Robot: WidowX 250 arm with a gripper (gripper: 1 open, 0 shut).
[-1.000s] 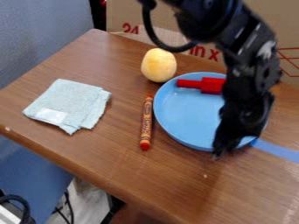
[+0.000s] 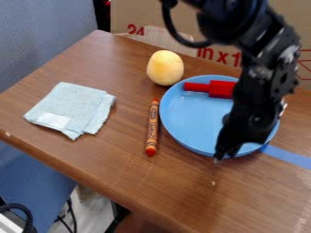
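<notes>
The black arm comes down from the top right to my gripper [image 2: 224,153], which is low at the front right of the blue plate [image 2: 192,118]. Whether its fingers are open or shut is too dark and small to tell. A red object [image 2: 209,87] lies on the back of the plate, partly behind the arm. An orange marker [image 2: 153,129] lies left of the plate, and a yellow pear-like object [image 2: 165,67] stands behind it.
A folded pale cloth [image 2: 69,110] lies on the left of the wooden table [image 2: 134,191]. A cardboard box [image 2: 136,18] stands at the back. The front of the table is clear; blue tape [image 2: 292,157] lies at the right.
The arm and gripper have shifted very slightly; the objects on the table have not moved.
</notes>
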